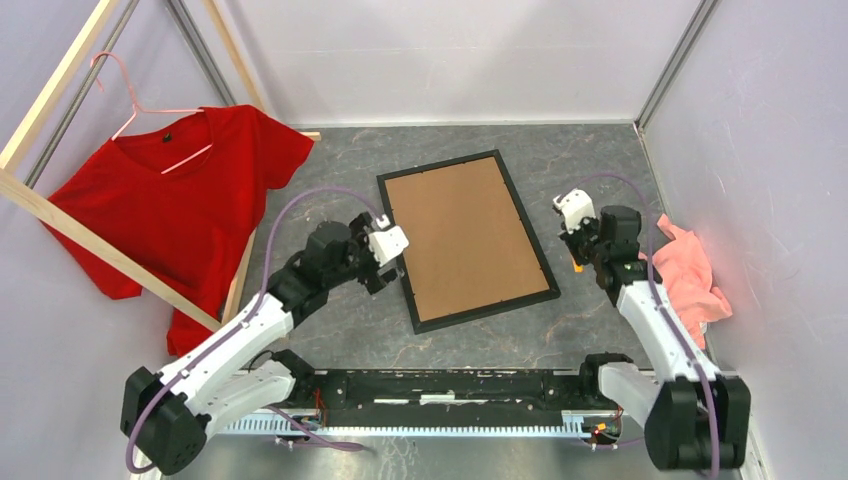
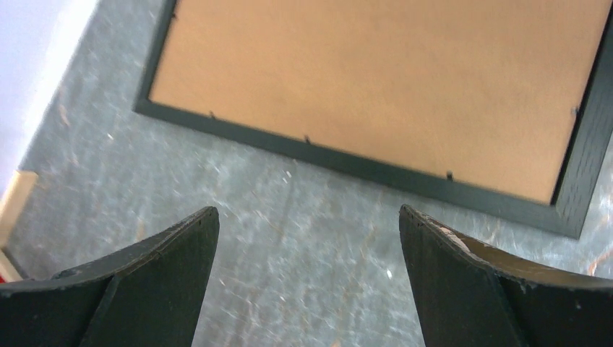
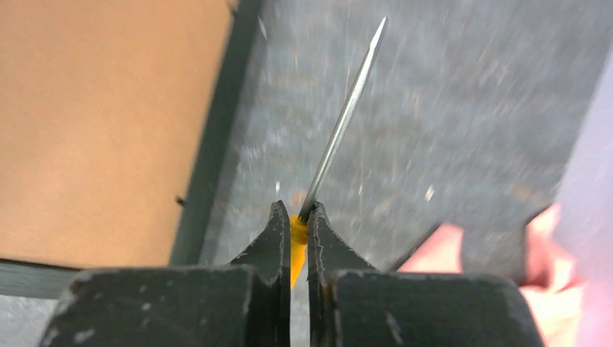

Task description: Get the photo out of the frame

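The picture frame (image 1: 465, 235) lies face down on the grey table, its brown backing board (image 2: 376, 79) up and small dark tabs along the black border. My right gripper is shut on a thin metal tool (image 3: 343, 116) with a yellow handle (image 3: 298, 242), to the right of the frame; the tool's pointed tip reaches out ahead of the fingers. By the frame's left edge, my left gripper stands open above bare table, nothing between its fingers. The photo is hidden from view.
A pink cloth (image 1: 688, 275) lies crumpled by the right wall. On the left, a red shirt (image 1: 185, 200) hangs on a pink hanger (image 1: 133, 95) over a wooden rack (image 1: 105, 250). Table space is free behind the frame and on both sides.
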